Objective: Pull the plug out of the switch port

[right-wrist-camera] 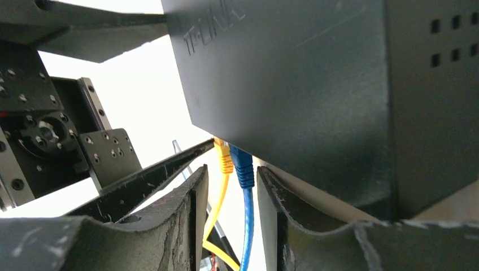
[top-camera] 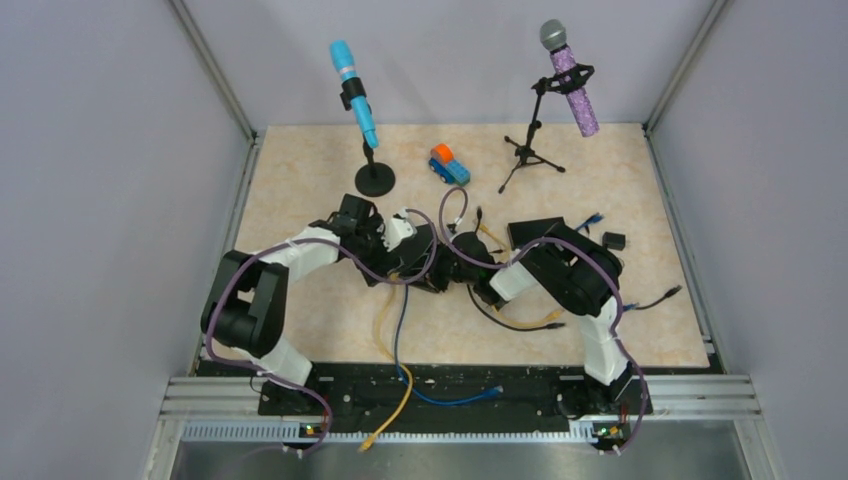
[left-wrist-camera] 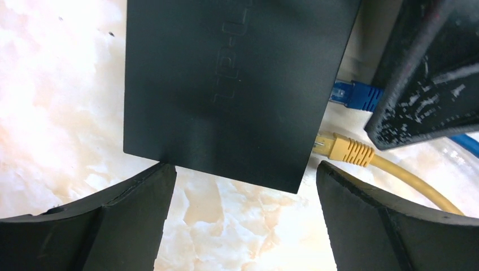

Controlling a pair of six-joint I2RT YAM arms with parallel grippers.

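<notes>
The black TP-Link switch (left-wrist-camera: pixel 237 84) lies on the table between my two grippers. At its edge sit a blue plug (left-wrist-camera: pixel 361 95) and, beside it, a yellow plug (left-wrist-camera: pixel 342 149), each with its cable leading away. My left gripper stands open at one end of the switch, its fingers wide apart. In the right wrist view my right gripper is part open, with the blue plug (right-wrist-camera: pixel 243 168) appearing between its fingertips and visible gaps at the sides. The yellow plug (right-wrist-camera: pixel 223 155) shows just beyond. From above, the arms mostly hide the switch.
Loose cables lie around the right arm, close to a black box (top-camera: pixel 535 231). A blue microphone (top-camera: pixel 353 90), a toy car (top-camera: pixel 449 165) and a purple microphone (top-camera: pixel 574 85) on a tripod stand behind. The front-left tabletop is mostly clear.
</notes>
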